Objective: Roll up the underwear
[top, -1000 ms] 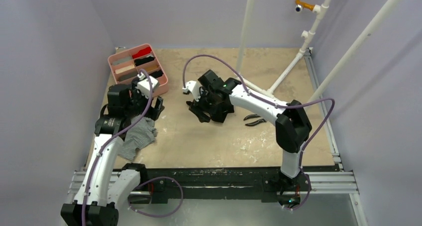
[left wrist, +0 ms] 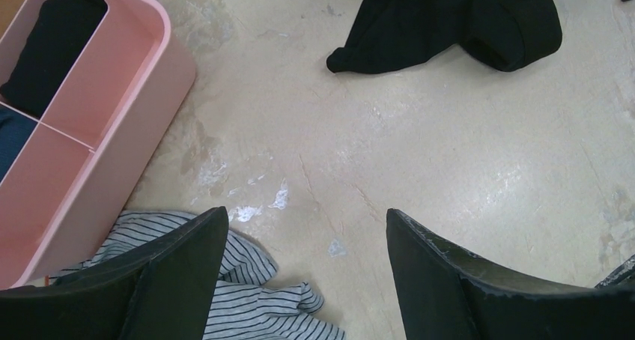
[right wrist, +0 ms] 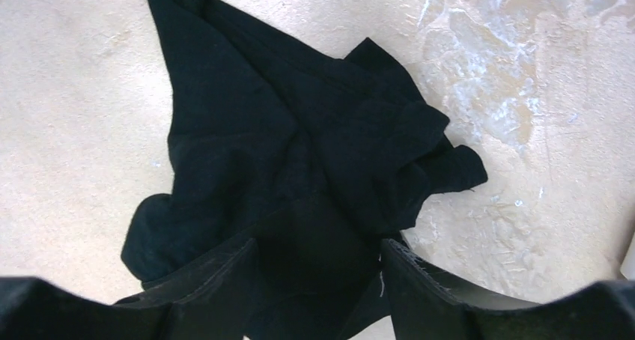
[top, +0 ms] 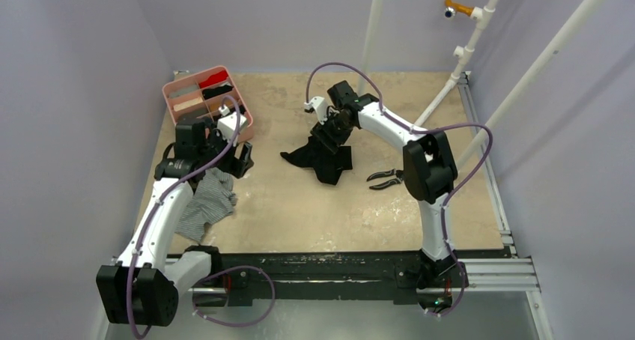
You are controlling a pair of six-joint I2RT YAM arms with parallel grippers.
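Note:
Crumpled black underwear (top: 320, 165) lies mid-table, one corner reaching left; in the right wrist view it (right wrist: 269, 130) fills the middle. My right gripper (top: 327, 138) is down over its upper part, with black fabric (right wrist: 314, 257) between the parted fingers; whether it grips any is unclear. My left gripper (top: 241, 160) hangs open at the left, near the pink organizer and striped cloth, nothing between its fingers.
A pink divided organizer (top: 246, 117) holding folded cloths stands back left. A striped cloth (top: 206, 205) lies front left. Black pliers (top: 386, 184) lie right of the underwear, with white pipes (top: 547, 52) beyond. The front middle is clear.
My right gripper moved up and to the right, over the upper part of the underwear. The left gripper has shifted slightly right.

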